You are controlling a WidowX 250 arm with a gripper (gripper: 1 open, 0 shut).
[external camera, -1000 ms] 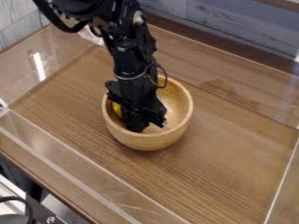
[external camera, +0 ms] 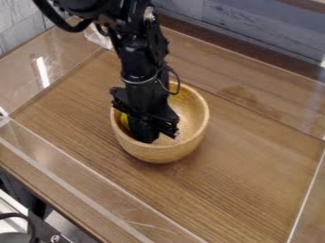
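A light wooden bowl sits on the wooden table. The black arm reaches down from the top into it, with my gripper low inside the bowl's left half. A small yellow object shows at the bowl's left side, mostly hidden behind the gripper. Whether anything is between the fingers is hidden, and the frames do not show clearly how far apart they are.
The table is clear to the right of the bowl and to its left. A pale wall runs along the back. A dark cable lies at the bottom left corner, and a small white item is at the top left.
The bowl and my gripper have shifted very slightly to the left over the last second. The gripper remains down inside the bowl.
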